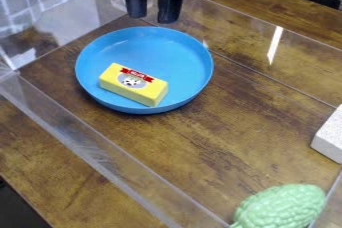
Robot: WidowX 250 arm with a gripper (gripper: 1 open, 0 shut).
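My black gripper (154, 10) hangs at the top of the camera view, just behind a round blue plate (182, 62), with its fingers apart and nothing visible between them. A yellow box with a red-and-white label (132, 86) lies on the lower left part of the plate.
A green textured object (278, 207) lies at the bottom right, and a white block (329, 134) sits at the right edge. Clear plastic walls border the wooden surface, with brick-patterned backing at top left. The wood right of the plate is clear.
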